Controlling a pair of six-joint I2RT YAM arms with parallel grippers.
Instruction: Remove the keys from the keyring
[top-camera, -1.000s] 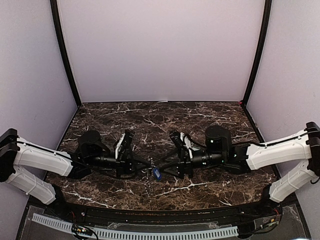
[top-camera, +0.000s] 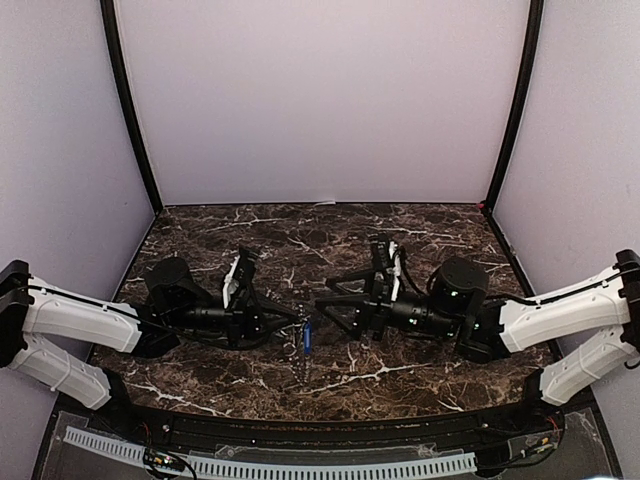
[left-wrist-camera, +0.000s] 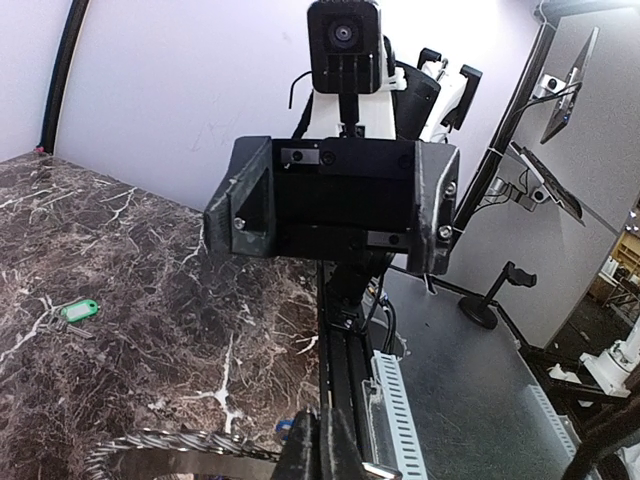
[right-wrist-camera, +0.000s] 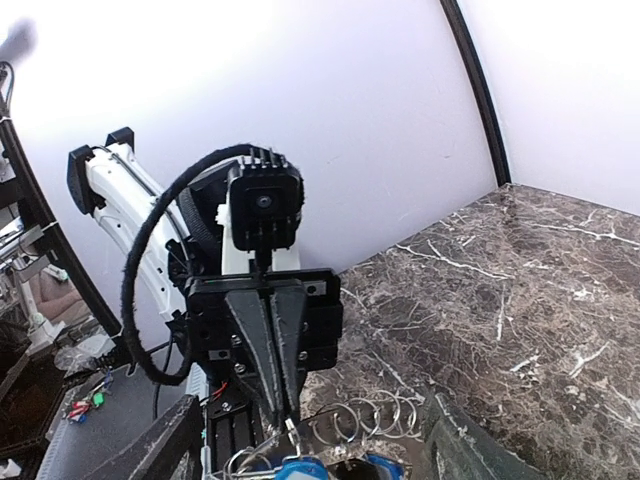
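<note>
My left gripper (top-camera: 298, 319) is shut, and a twisted wire keyring (left-wrist-camera: 190, 438) passes at its fingertips, seemingly pinched between them. From that ring a blue key tag (top-camera: 307, 336) hangs nearly straight down. Two blue pieces, one a tag (right-wrist-camera: 300, 467), show low in the right wrist view beside silvery loops of wire (right-wrist-camera: 385, 412). Just right of the tag stands my right gripper (top-camera: 328, 307), open, its fingers (right-wrist-camera: 470, 450) apart and not closed on anything. How the keys sit on the ring is too small to tell.
A green key tag (left-wrist-camera: 79, 310) with a key lies loose on the dark marble table (left-wrist-camera: 130, 380). The table's back half is clear. A white slotted strip (top-camera: 330, 468) runs along the front edge.
About a second ago my right gripper was at the blue tag; now it stands higher and open. The tag has swung from tilted to upright. My left arm has hardly moved.
</note>
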